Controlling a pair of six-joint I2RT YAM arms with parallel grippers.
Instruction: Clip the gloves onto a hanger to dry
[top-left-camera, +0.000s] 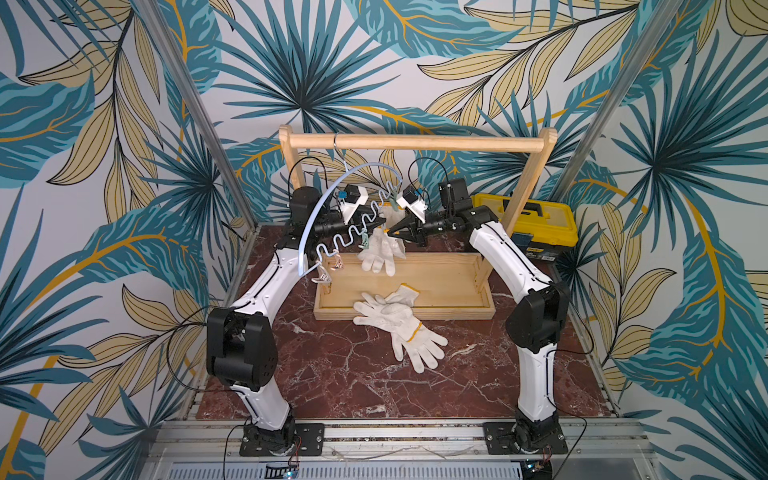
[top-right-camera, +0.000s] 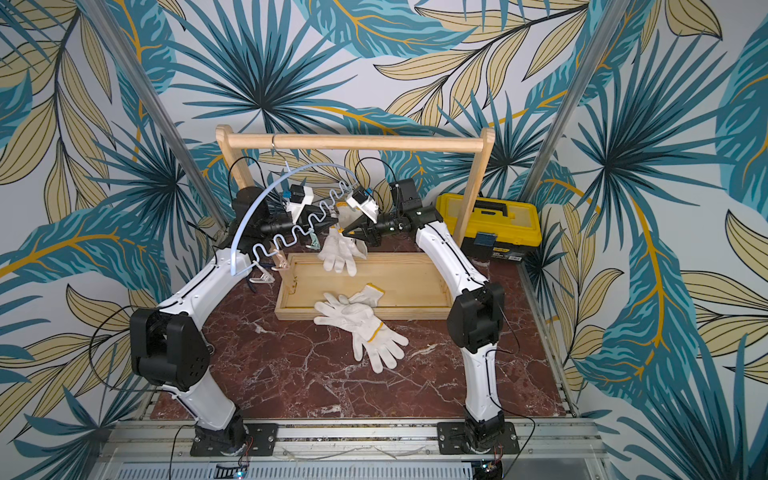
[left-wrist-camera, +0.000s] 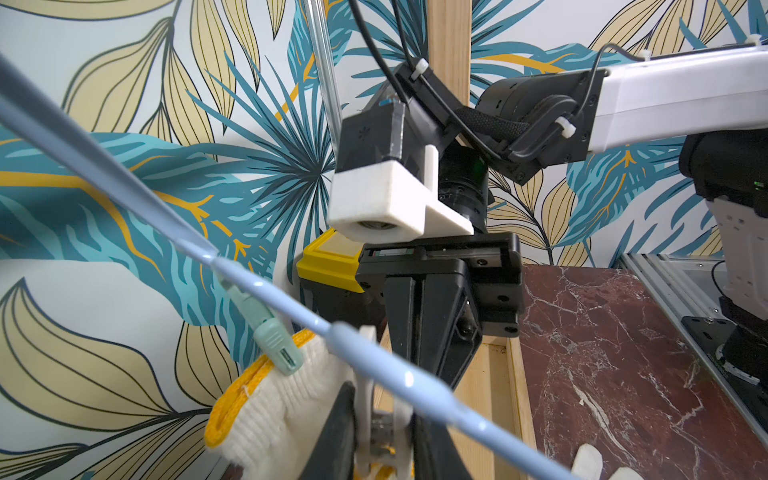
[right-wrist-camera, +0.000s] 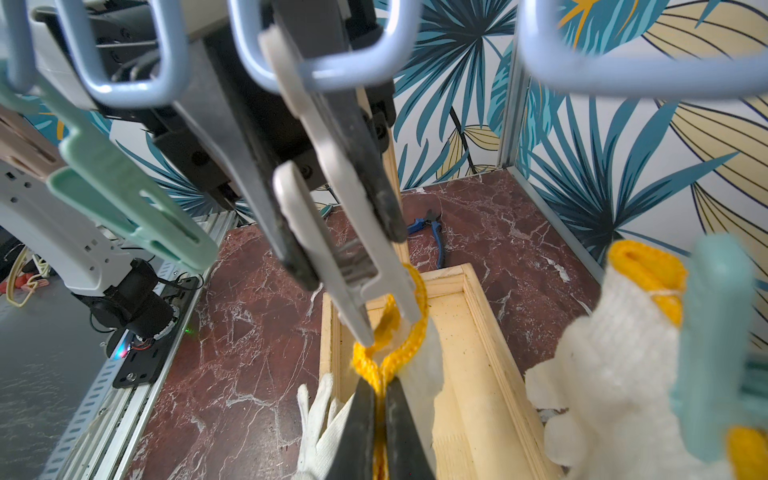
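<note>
My left gripper is shut on a whitish clothes clip (right-wrist-camera: 320, 240) of the light-blue hanger (top-left-camera: 352, 169). Just below the clip's legs, my right gripper is shut on the yellow-edged cuff of a white glove (right-wrist-camera: 428, 368). The cuff forms a small loop at the clip's tips; whether they straddle its edge is hard to tell. Another white glove (right-wrist-camera: 616, 384) hangs from a green clip (right-wrist-camera: 712, 344). More gloves (top-left-camera: 388, 314) lie over the wooden tray's front edge and on the table.
Under the grippers is the wooden tray (top-left-camera: 460, 296), with a wooden rail (top-left-camera: 416, 142) above. A yellow toolbox (top-left-camera: 552, 222) stands at the back right. Blue-handled pliers (right-wrist-camera: 438, 240) lie beyond the tray. The front table area is mostly clear.
</note>
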